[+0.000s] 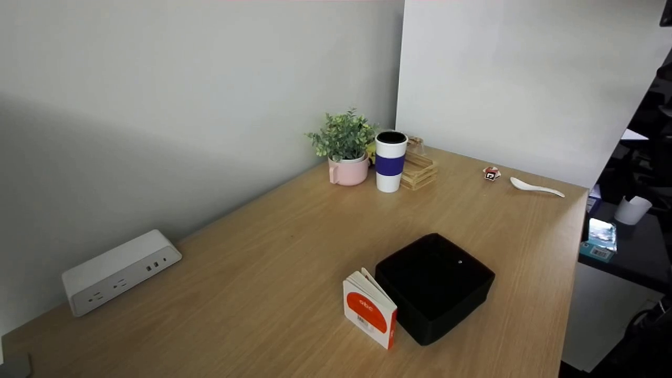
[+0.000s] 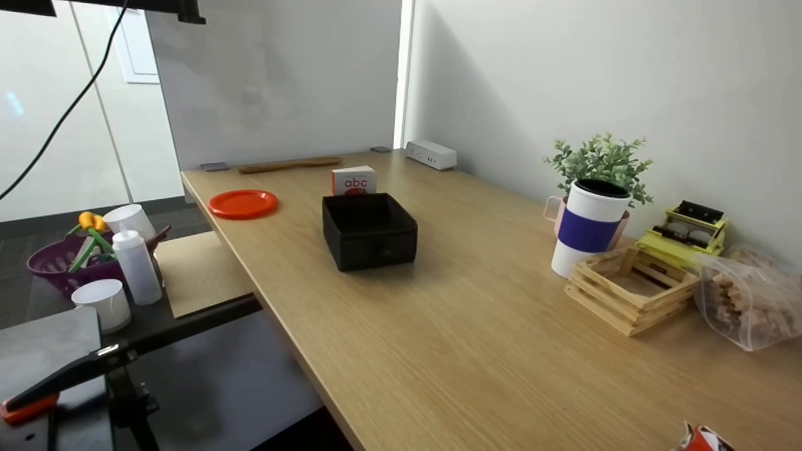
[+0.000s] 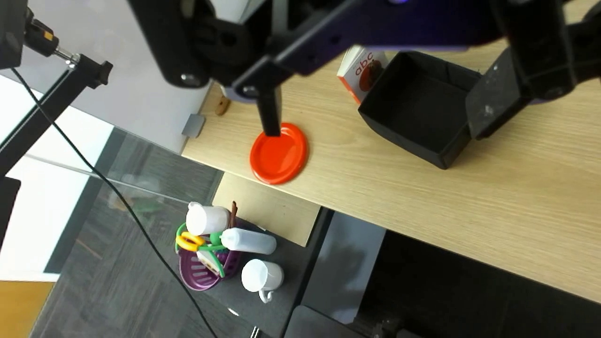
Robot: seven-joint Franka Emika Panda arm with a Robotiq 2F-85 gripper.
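In the wrist view my gripper is open, its two fingers wide apart above the desk with nothing between them. Beyond the fingers, an empty black box (image 3: 419, 107) rests on the wooden desk. A small white and red abc book (image 1: 370, 308) stands upright beside the box (image 1: 434, 286). An orange-red plate (image 2: 242, 203) lies flat near the desk's edge. The travel cup (image 1: 390, 161), white with a purple band, stands upright by a potted plant (image 1: 348, 142). Exterior view 2 does not show the gripper's fingers.
A wooden crate (image 2: 635, 289), a yellow object (image 2: 685, 233) and a clear bag (image 2: 752, 297) sit along the wall. At the far end are a white spoon (image 1: 536, 187) and a small red and white item (image 1: 491, 173). The middle of the desk is clear.
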